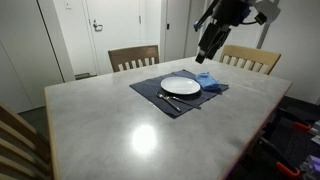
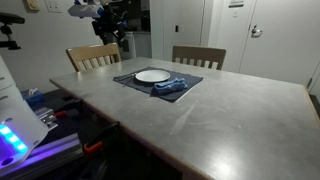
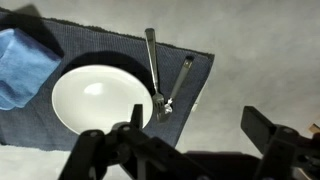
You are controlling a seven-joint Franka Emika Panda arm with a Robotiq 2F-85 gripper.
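A white plate (image 1: 181, 86) lies on a dark placemat (image 1: 148, 86). Beside its rim rest a fork (image 3: 155, 75) and a second silver utensil (image 3: 179, 83), side by side on the mat. A crumpled blue cloth (image 1: 206, 82) sits on the other side of the plate. My gripper (image 1: 206, 58) hangs in the air above the table, near the cloth end of the mat in the first exterior view. From the wrist, the gripper shows its dark fingers wide apart; it is open with nothing held. Its fingers overlap the plate's lower edge in that view.
Chairs stand round the table, one at the far side (image 1: 134, 57) and another at the right (image 1: 250, 59). A broad stretch of bare table (image 1: 95, 125) lies on the left in the first exterior view.
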